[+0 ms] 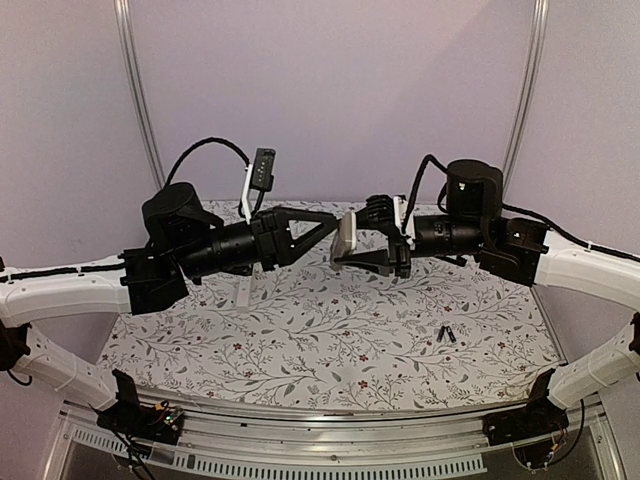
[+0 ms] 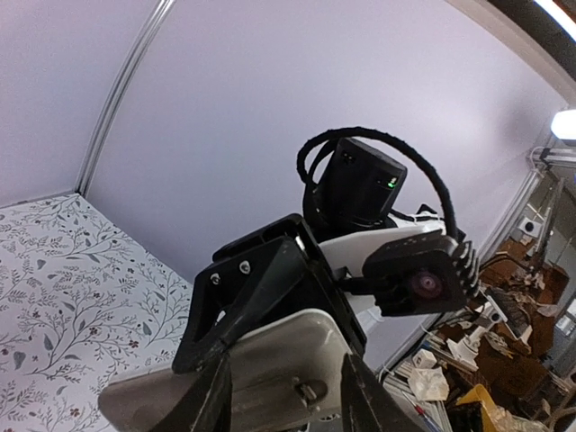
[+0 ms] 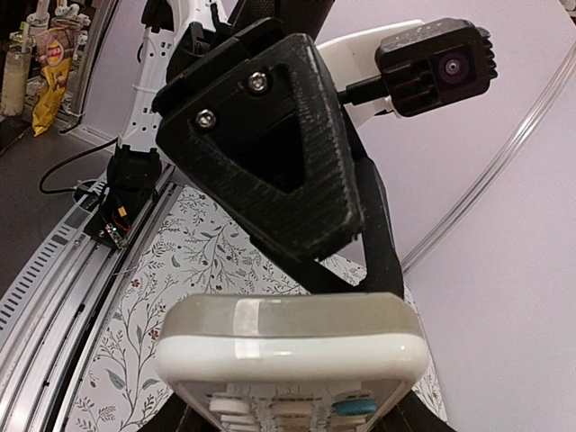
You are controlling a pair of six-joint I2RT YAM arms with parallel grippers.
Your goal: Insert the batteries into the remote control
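Note:
A pale remote control (image 1: pixel 347 238) is in mid-air between my two grippers, well above the table. My left gripper reaches it from the left, with its fingertips against the remote control's back. From the other side my right gripper has its fingers spread on either side of the remote control (image 3: pixel 292 346); how firmly they press cannot be made out. Its buttons face the right wrist camera. Two small dark batteries (image 1: pixel 445 333) lie on the table at the right.
The flowered tabletop (image 1: pixel 330 350) is mostly bare. A pale narrow object (image 1: pixel 243 290) lies at its left side. Both forearms cross the middle of the space, with the grippers very close together. A metal rail (image 1: pixel 290 445) runs along the front.

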